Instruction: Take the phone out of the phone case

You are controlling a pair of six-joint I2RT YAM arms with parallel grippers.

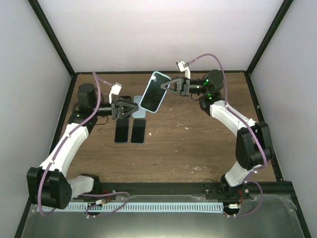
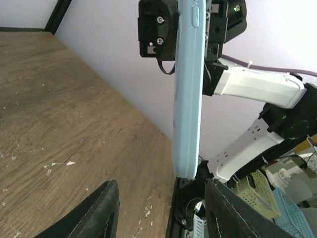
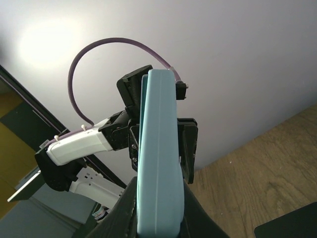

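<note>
A dark-screened phone (image 1: 154,91) sits in a light blue case, tilted above the table's far middle. My right gripper (image 1: 163,86) is shut on its right edge. The left wrist view shows the case (image 2: 188,104) edge-on, beyond my left gripper, whose fingers stand apart with nothing between them. From above, my left gripper (image 1: 137,106) is a little left of the phone's lower end, clear of it. The case (image 3: 161,163) covers much of the right wrist view, hiding part of the right fingers and the left gripper behind it.
Below the held phone, a pale blue flat piece (image 1: 139,113) lies on the wooden table. Two dark phones (image 1: 122,130) lie side by side nearer the front, another dark one partly under the left gripper. The table's right and front areas (image 1: 198,153) are bare.
</note>
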